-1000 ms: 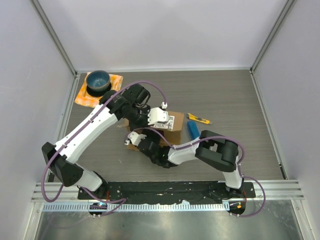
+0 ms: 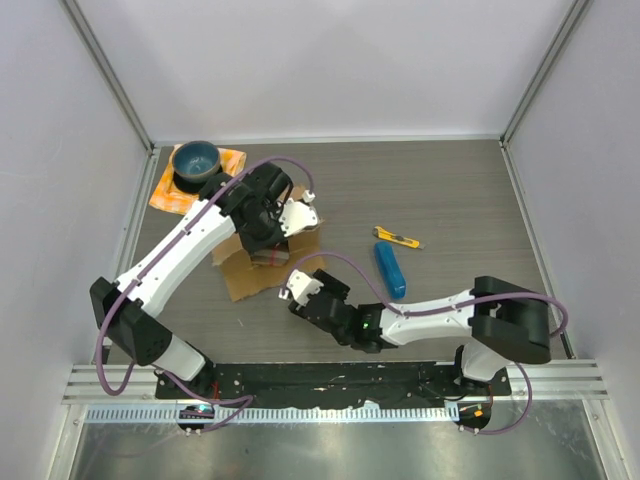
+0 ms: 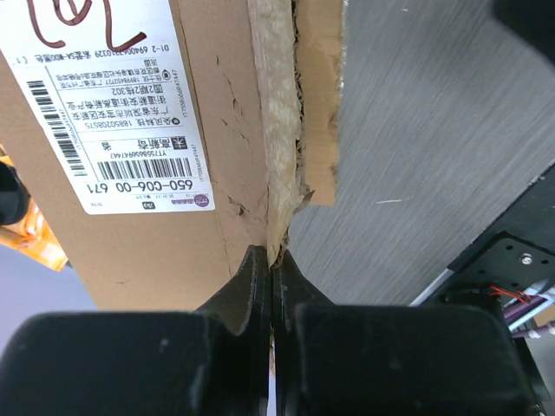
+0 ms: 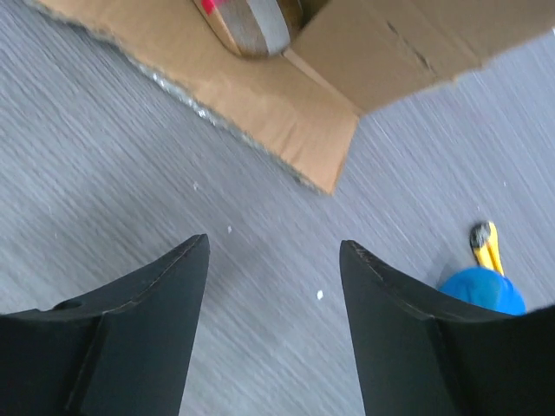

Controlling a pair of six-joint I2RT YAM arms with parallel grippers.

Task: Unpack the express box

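Note:
The brown cardboard express box (image 3: pixel 130 247) carries a white shipping label (image 3: pixel 130 130) in the left wrist view. My left gripper is shut on the edge of the box's cardboard. From above, arm and gripper hide much of the box, and an open flap (image 2: pixel 245 281) spreads toward the front. Inside the opening lies a brown item (image 4: pixel 250 28) with pink and silver-grey bands, partly cut off by the right wrist view. My right gripper stands open in front of the box, clear of the flap, only tabletop between its fingers.
A yellow utility knife (image 2: pixel 398 237) and a blue cylinder-like object (image 2: pixel 390 270) lie right of the box. A blue bowl (image 2: pixel 196 160) stands on an orange checked cloth (image 2: pixel 232 160) at the back left. The back right of the table is free.
The box has shifted left and turned along with my left gripper. My right gripper has drawn back from the box toward the front right, uncovering the item in the opening.

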